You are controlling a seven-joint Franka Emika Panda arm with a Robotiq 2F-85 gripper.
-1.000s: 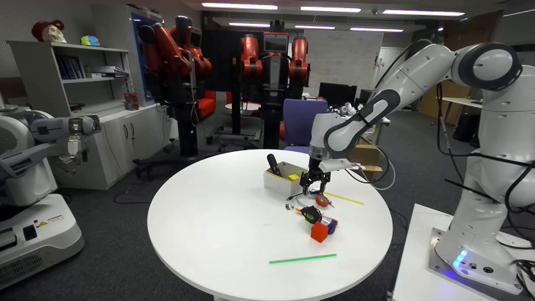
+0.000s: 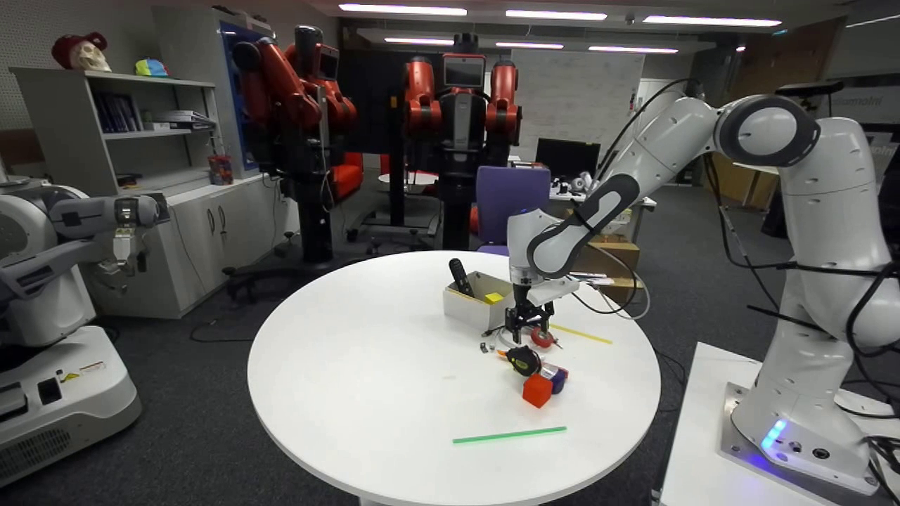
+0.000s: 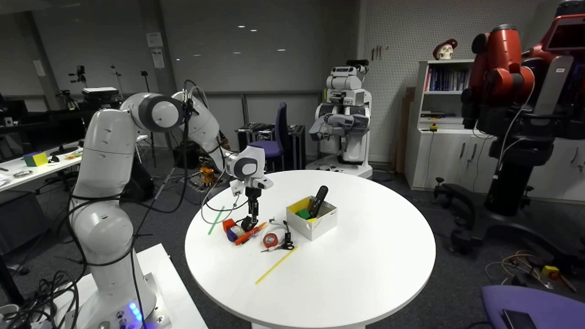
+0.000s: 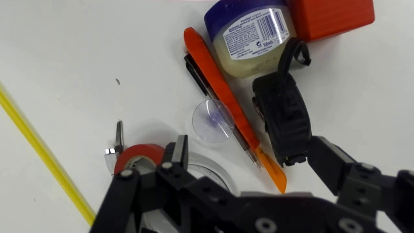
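Note:
My gripper stands open over the cluttered part of the round table, nothing held between its fingers. In the wrist view, an orange cutter knife (image 4: 219,79), a dark pen and a clear suction cup (image 4: 205,126) lie ahead of and between the fingertips. A black tape measure (image 4: 285,112) is close to the right finger. Beside the left finger, a red tape roll (image 4: 155,151) is partly covered by the gripper. A jar with a blue lid (image 4: 252,35) touches or nearly touches a red cube (image 4: 333,15) at the top.
An open white box (image 3: 323,225) holds a black upright object (image 3: 318,200) and green and yellow pieces. A yellow stick (image 3: 277,265) and a green stick (image 2: 510,435) lie apart on the table. Much of the white tabletop (image 2: 363,362) is bare.
In exterior view 1 the arm has shifted left and the gripper sits a little lower, still open. The objects on the table look unmoved.

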